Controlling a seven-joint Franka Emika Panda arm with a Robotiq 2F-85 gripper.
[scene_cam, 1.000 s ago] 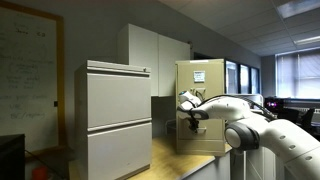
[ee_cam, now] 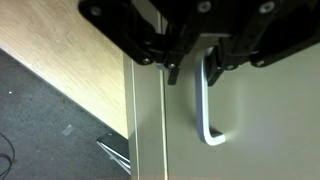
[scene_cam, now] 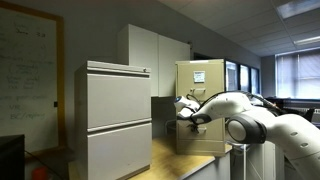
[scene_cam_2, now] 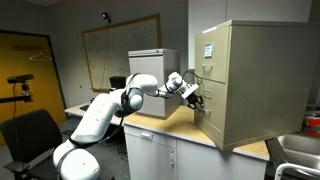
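A tall beige filing cabinet stands on the wooden counter, its drawer fronts facing my arm. In the wrist view a silver bar handle runs down the drawer front. My gripper is shut around the upper part of that handle; its fingers lie close to the drawer face. Exterior view 2 has the gripper against the front of the cabinet at a lower drawer. The exact contact is partly hidden by the dark gripper parts. No gap shows that the drawer stands open.
A light grey two-drawer cabinet stands apart on the same counter. Floor with a cable and a metal-legged object on it lies beyond the counter edge. A black office chair and a sink flank the work area.
My arm's wrist has shifted slightly to the left in exterior view 1. The gripper stays at the same drawer, and both cabinets look unmoved.
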